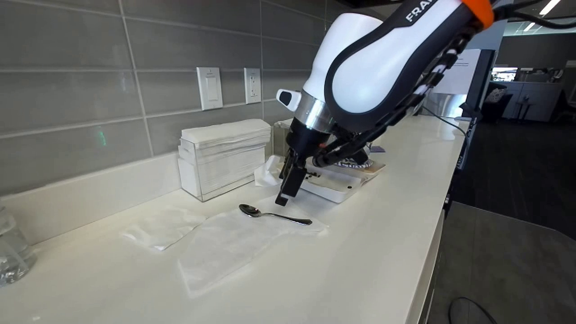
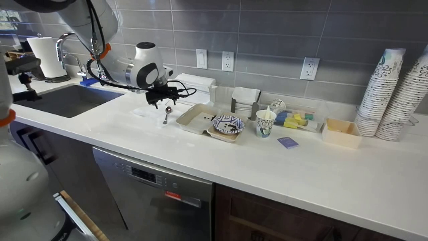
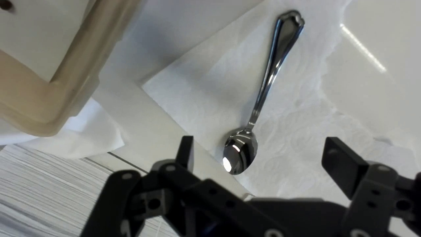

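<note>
A shiny metal spoon (image 3: 240,152) lies on a flattened white paper napkin (image 3: 205,83) on the counter. Its bowl points towards the napkin holder, its handle away from the wall. My gripper is open above it, the two black fingers (image 3: 339,164) wide apart. In the wrist view the spoon's bowl shows between the fingertips, nearer the left one, and nothing is gripped. From the side, the gripper (image 1: 281,200) hangs tilted over the napkin, clear of the spoon (image 1: 272,215).
Close by stands a beige tray (image 2: 188,128), with a patterned bowl (image 2: 228,125) on its right part. A holder of stacked napkins (image 1: 227,159) is against the wall. Further right are a paper cup (image 2: 264,124) and a white container (image 2: 342,133). The counter's front strip is clear.
</note>
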